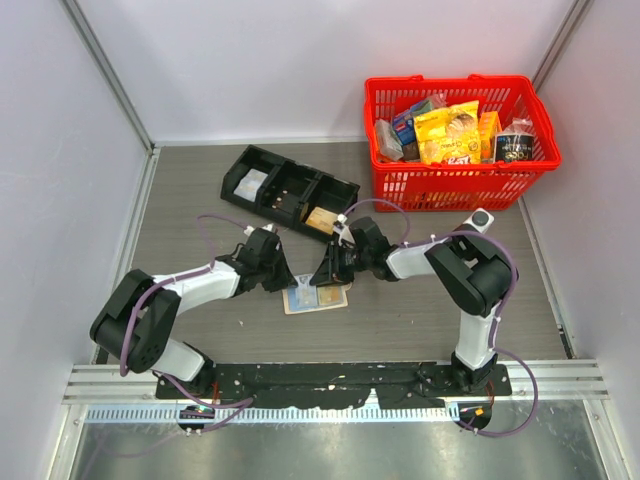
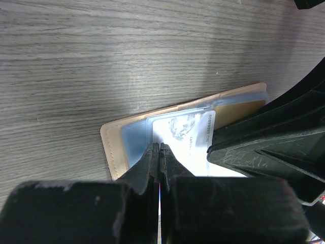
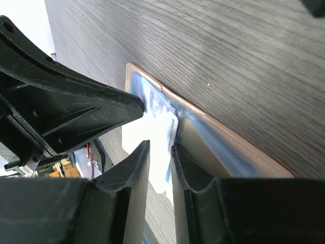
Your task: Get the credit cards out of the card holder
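The beige card holder (image 1: 315,305) with clear blue-edged sleeves lies flat at front centre. A white card sits in its sleeve, also seen upright-edged in the right wrist view (image 3: 157,147). My left gripper is shut, its tips at the card's left edge, nothing visible between them. My right gripper (image 1: 320,275) is over the holder; in the right wrist view one black finger (image 3: 111,107) reaches onto the card, and the left gripper's relation to it is partly hidden. The right gripper stands open.
A black compartment tray (image 1: 250,200) lies behind the arms. A red basket (image 1: 410,185) of snack packs fills the back right, with a small white object (image 1: 478,220) in front of it. Bare table surrounds the holder.
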